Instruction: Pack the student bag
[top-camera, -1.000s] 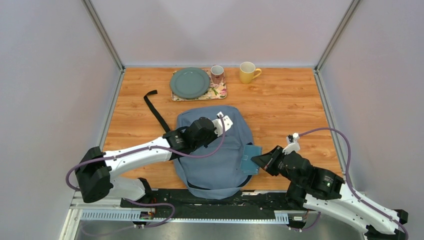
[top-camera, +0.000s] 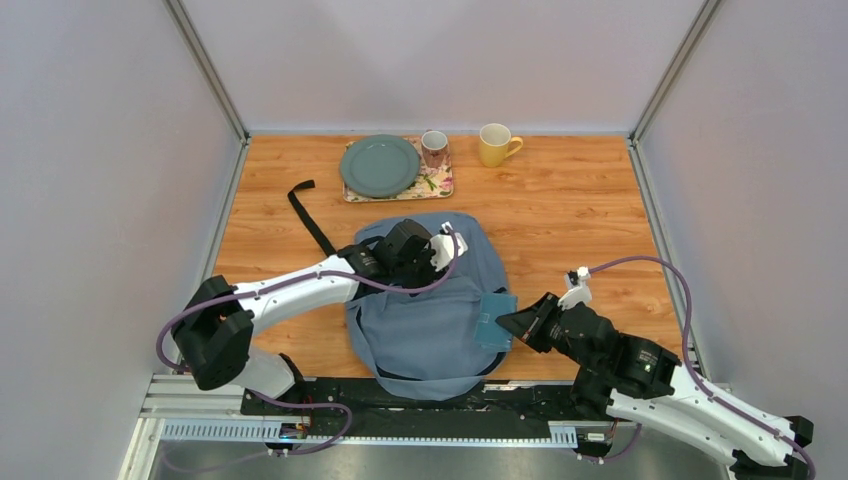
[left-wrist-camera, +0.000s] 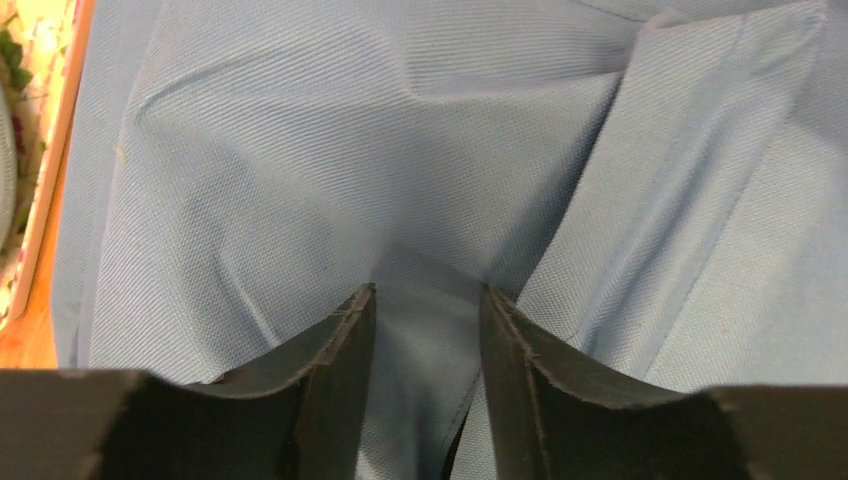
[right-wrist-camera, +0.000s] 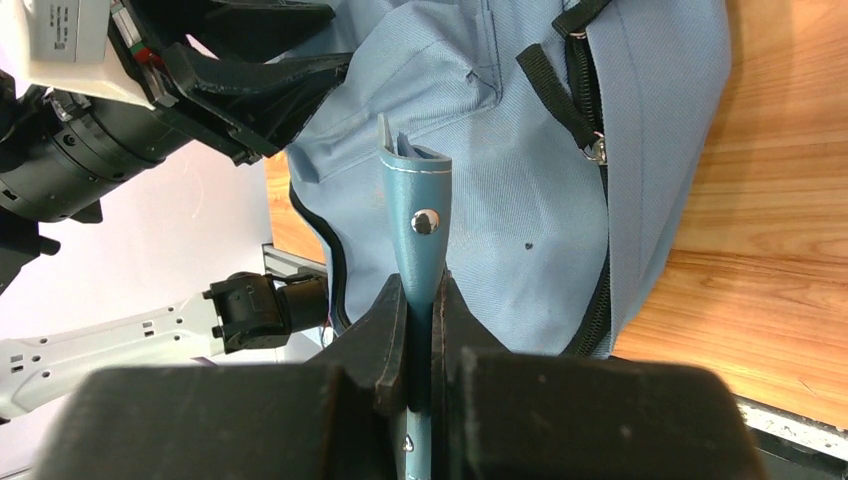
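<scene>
The blue-grey bag (top-camera: 428, 325) lies flat on the table, its top end towards the arms. A teal, flat, folder-like item with metal snaps (right-wrist-camera: 418, 215) stands edge-on between the fingers of my right gripper, which is shut on it. From the top, this teal item (top-camera: 492, 322) hangs over the bag's right side. My left gripper is above the bag, its fingers apart, with folds of bag cloth (left-wrist-camera: 300, 200) in front of and below them. Whether the fingertips touch cloth cannot be told. The left arm covers the bag's upper left in the top view.
At the back, a floral tray (top-camera: 437, 186) bears a grey-green plate (top-camera: 380, 165) and a cup (top-camera: 434, 148). A yellow mug (top-camera: 494, 147) stands to its right. One black strap (top-camera: 314, 222) reaches out left. Bare wood lies right of the bag.
My left arm has shifted slightly right and down over the bag. The right gripper, with the teal item, has moved a little left.
</scene>
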